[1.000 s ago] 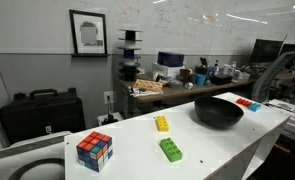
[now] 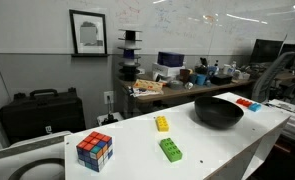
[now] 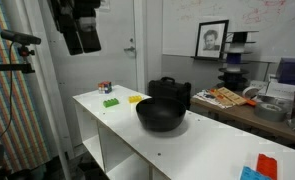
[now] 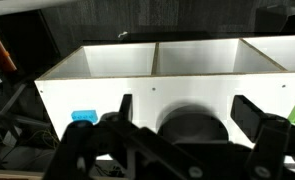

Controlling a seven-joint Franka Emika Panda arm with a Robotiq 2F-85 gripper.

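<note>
In the wrist view my gripper is open, its two black fingers wide apart with nothing held between them. Beyond and below them, a black bowl [image 4: 192,125] stands on the white table, partly hidden by the gripper body. The same bowl [image 2: 218,112] looks upright and empty-looking from outside, though its inside shows only in part. Left of it in exterior view 1 lie a yellow block [image 2: 162,124], a green block [image 2: 171,150] and a Rubik's cube [image 2: 95,151]. On its other side are a red block [image 3: 267,166] and a blue block [image 3: 253,174].
The white table [image 3: 192,147] has free room around the bowl. Open compartments [image 4: 112,62] run along its side below the top. Behind it, a wooden bench [image 2: 177,93] carries boxes and cookware, and a black case [image 2: 42,115] stands at the back left.
</note>
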